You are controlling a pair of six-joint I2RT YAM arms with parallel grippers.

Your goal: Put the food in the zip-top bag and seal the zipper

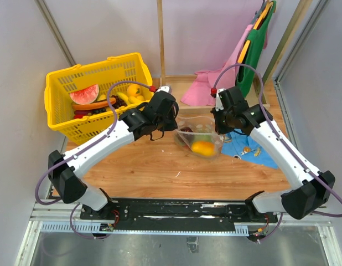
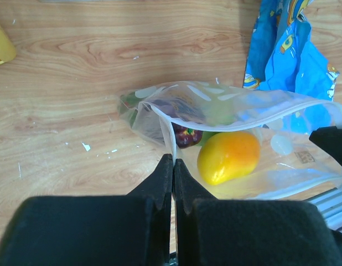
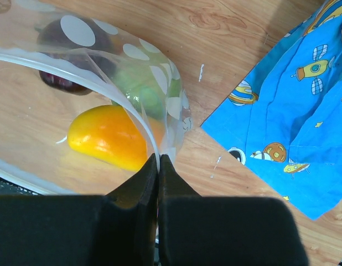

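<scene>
The clear zip bag (image 1: pixel 193 127) lies between my grippers, holding a yellow mango (image 2: pixel 227 157), a dark purple food (image 3: pixel 63 80) and a green item (image 3: pixel 135 88). My left gripper is shut on the bag's rim at one end, pinching the plastic. My right gripper is shut on the rim at the other end, the plastic edge running into its fingertips. The bag's mouth shows open between them in both wrist views.
A yellow basket (image 1: pixel 66 116) with watermelon and other food stands back left. Blue patterned cloth (image 1: pixel 254 155) lies right of the bag; pink (image 1: pixel 198 94) and green garments hang at the back right. The front of the table is clear.
</scene>
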